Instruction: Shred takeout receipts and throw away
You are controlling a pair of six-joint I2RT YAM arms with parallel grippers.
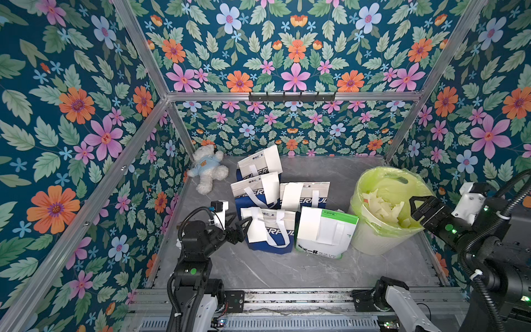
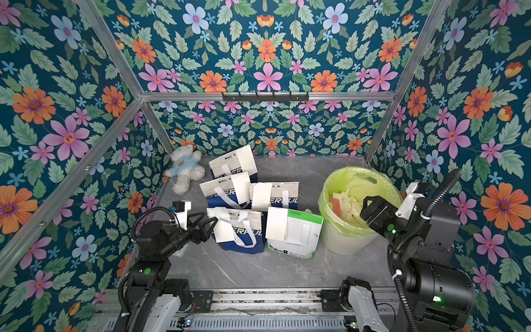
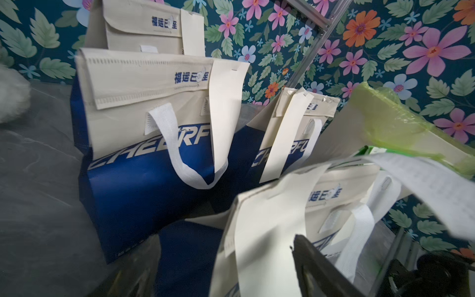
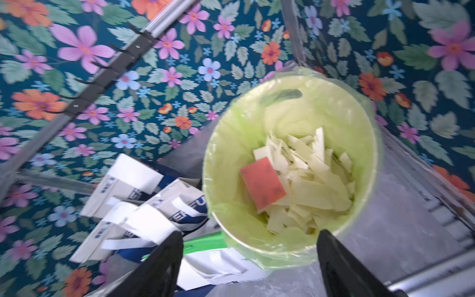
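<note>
White receipts hang on the paper takeout bags; one receipt [image 3: 269,232] lies over the front blue-and-white bag [image 1: 270,243]. My left gripper [image 1: 245,225] stands open just left of that bag; in the left wrist view its two fingers [image 3: 132,272] are spread, with the receipt rising beyond the gap. Another receipt [image 1: 310,228] is on the white bag with a green top band [image 1: 326,251]. At the lined bin [image 1: 375,239], my right gripper [image 1: 416,209] is open by the right rim, nothing between its fingers. Torn paper pieces [image 4: 311,183] fill the bin's bottom.
Several more blue-and-white bags [image 3: 148,198] crowd close behind the front one. A white teddy bear [image 1: 211,174] lies at the back left. A red scrap [image 4: 263,184] rests among the paper in the bin. Bare grey table [image 1: 265,271] lies in front.
</note>
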